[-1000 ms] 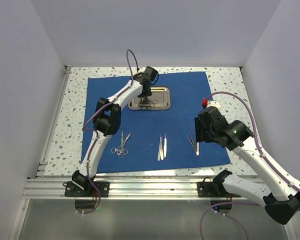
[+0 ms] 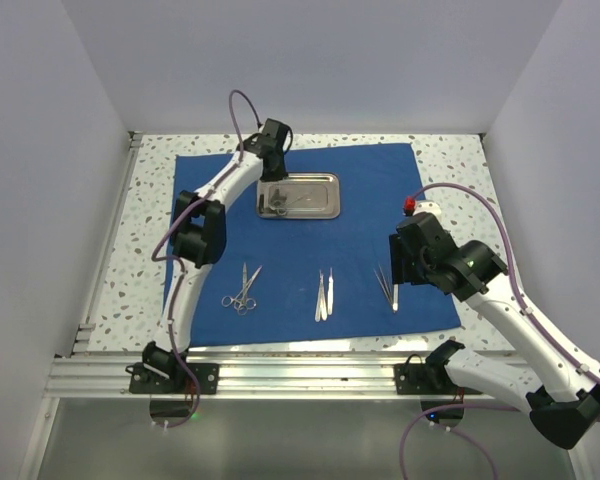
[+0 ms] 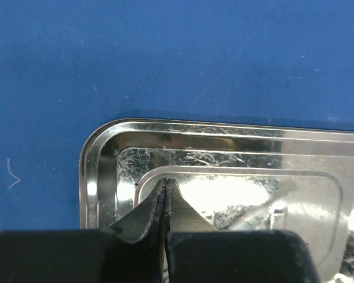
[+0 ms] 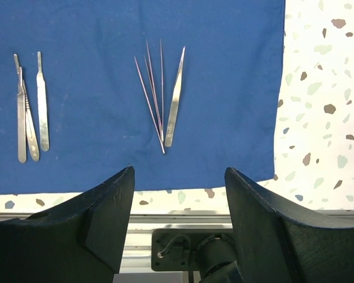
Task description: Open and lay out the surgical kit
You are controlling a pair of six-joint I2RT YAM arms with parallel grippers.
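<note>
The metal tray [image 2: 327, 205] lies on the upper part of the blue cloth; its corner and rim [image 3: 224, 131] fill the left wrist view. Over the tray's left part is my left gripper, its fingertips closed together. Whether a thin instrument sits between the fingers cannot be told. Dark, shiny shapes under it in the tray may be an instrument or reflections. My right gripper stands open above the lower right of the cloth, holding nothing. Beyond its fingers lie several thin tweezers [image 4: 174, 106]. Scissor-handled instruments [image 2: 243, 300] lie at lower left, scalpel handles [image 2: 330, 293] at lower middle.
The blue cloth [image 2: 365, 180] covers most of the speckled table [image 2: 120, 250]. Bare cloth lies between the tray and the instrument rows, and right of the tray. A metal rail [image 2: 310, 362] runs along the front edge.
My left gripper has moved left and slightly toward the back, from the tray's middle to over its left part. The right arm and the laid-out instruments look unmoved.
</note>
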